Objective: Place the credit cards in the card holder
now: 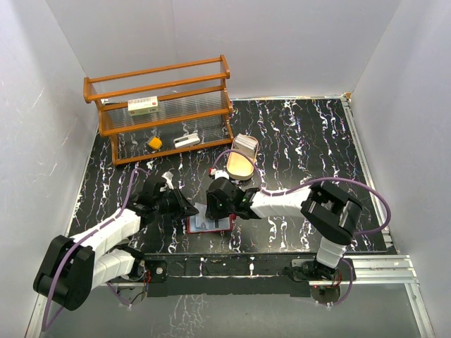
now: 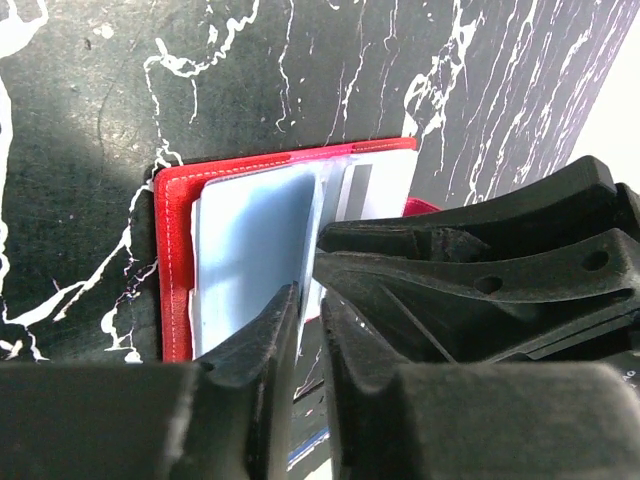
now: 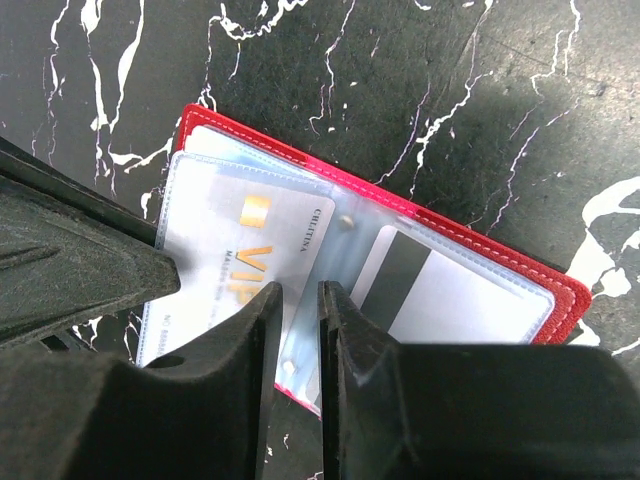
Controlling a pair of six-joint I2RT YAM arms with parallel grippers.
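Note:
The red card holder [image 1: 192,229] lies open on the dark table, with clear sleeves inside. In the right wrist view a white card [image 3: 240,235] with orange lettering sits in a raised clear sleeve page [image 3: 180,185]. My left gripper is shut on the thin edge of this page, which stands tilted up. Just over the middle of the holder, my right gripper is part open, with a narrow gap between its fingertips. Beside it, a card with a dark stripe [image 3: 395,275] rests in the other side of the holder.
Behind the holder stands a tan case [image 1: 240,166] with white cards [image 1: 245,145] in it. A wooden rack [image 1: 162,120] holds a white box [image 1: 143,105] and a few small items at the back left. Both grippers are close together over the holder; the table's right side is clear.

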